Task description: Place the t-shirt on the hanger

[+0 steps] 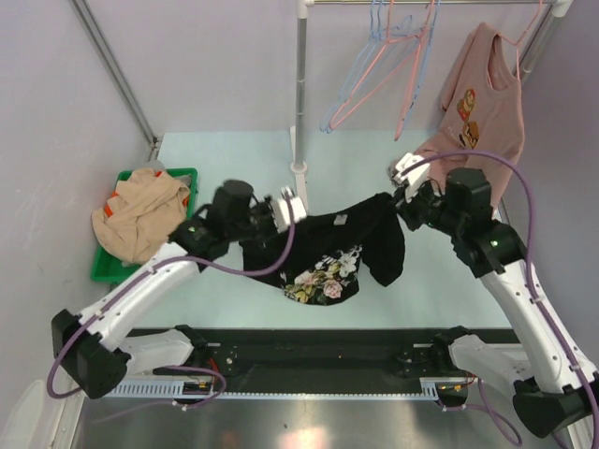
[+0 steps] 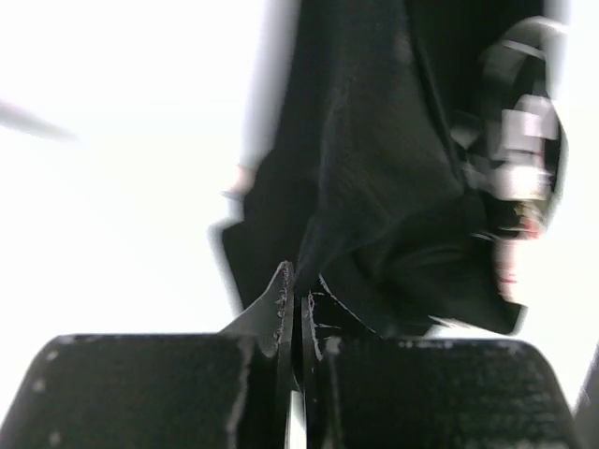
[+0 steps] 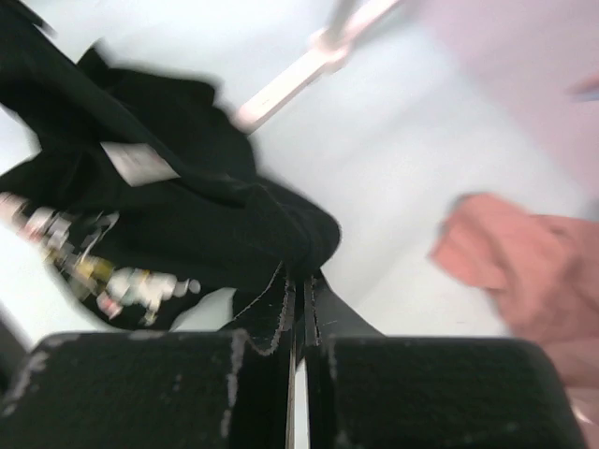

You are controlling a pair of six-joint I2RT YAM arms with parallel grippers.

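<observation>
A black t-shirt with a floral print (image 1: 320, 281) is lifted between my two grippers above the white table. My left gripper (image 1: 271, 223) is shut on its fabric at the left; in the left wrist view the cloth (image 2: 365, 168) runs into the closed fingertips (image 2: 298, 299). My right gripper (image 1: 402, 201) is shut on the other side, and in the right wrist view the bunched fabric (image 3: 281, 234) sits in its tips (image 3: 298, 285). Empty pink and blue hangers (image 1: 384, 65) hang on the rail above.
A green bin (image 1: 108, 267) with beige clothing stands at the left. A pink shirt (image 1: 477, 112) hangs at the upper right. The rack's post (image 1: 300, 103) and foot stand behind the black shirt. The rest of the tabletop is clear.
</observation>
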